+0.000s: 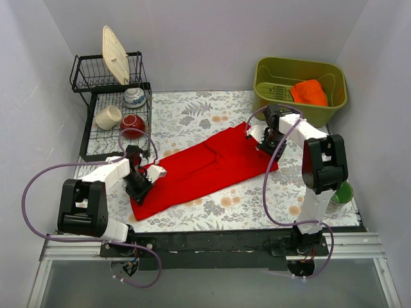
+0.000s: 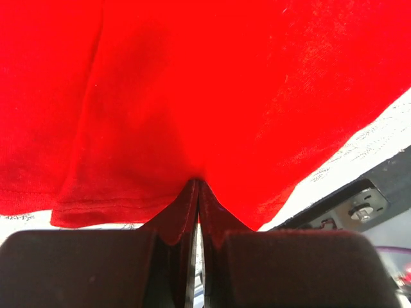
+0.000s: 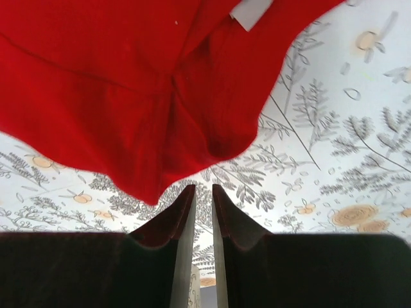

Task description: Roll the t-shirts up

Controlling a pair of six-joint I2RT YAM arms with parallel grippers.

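A red t-shirt (image 1: 199,168), folded into a long flat strip, lies slantwise across the table from front left to back right. Over its left end is my left gripper (image 1: 137,194); in the left wrist view its fingertips meet at the shirt's hem (image 2: 122,208), and no cloth can be made out between them. My right gripper (image 1: 276,156) hangs at the shirt's right end. A narrow empty gap parts its fingers in the right wrist view, just off the edge of the red cloth (image 3: 122,128), and a pale label (image 3: 250,11) shows on the cloth at the top of that view.
A green bin (image 1: 270,72) holding an orange-red cloth (image 1: 309,92) stands at the back right. The dish rack (image 1: 93,138) with crockery is on the left, and a green cup (image 1: 338,192) at the right. Flowered table lies bare in front of and behind the shirt.
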